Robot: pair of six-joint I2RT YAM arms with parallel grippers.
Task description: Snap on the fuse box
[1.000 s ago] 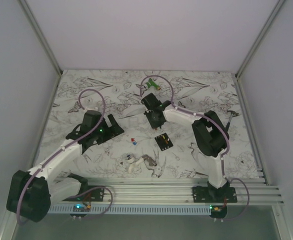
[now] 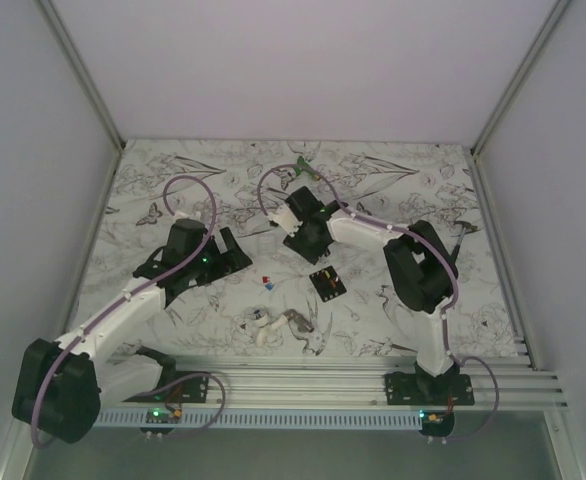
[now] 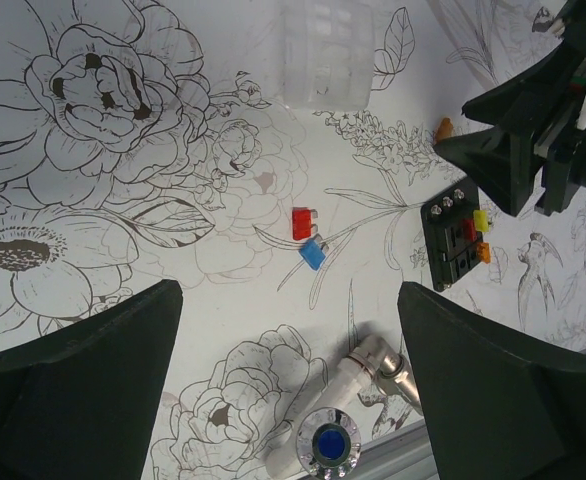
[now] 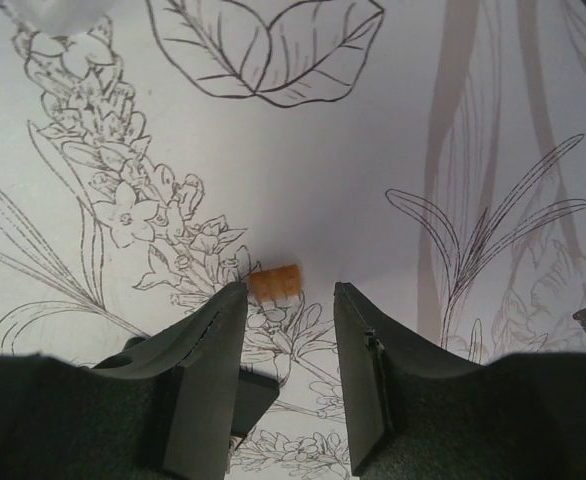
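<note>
The black fuse box (image 3: 451, 240) (image 2: 328, 283) lies on the patterned table, red, yellow and orange fuses in it. Left of it lie a red fuse (image 3: 303, 222) and a blue fuse (image 3: 312, 253). A loose orange fuse (image 4: 274, 282) lies just beyond the fingertips of my open right gripper (image 2: 311, 245), with the box's corner partly hidden below. My left gripper (image 2: 230, 250) is open above the table, left of the loose fuses, with nothing held.
A translucent container (image 3: 328, 55) stands behind the loose fuses. A white and metal fitting (image 3: 345, 395) lies near the front edge. A green tool (image 2: 303, 168) is at the back, a hammer (image 2: 462, 230) at the far right.
In the top view my right gripper has shifted slightly and turned about the orange fuse's spot; the left arm has moved slightly to the right.
</note>
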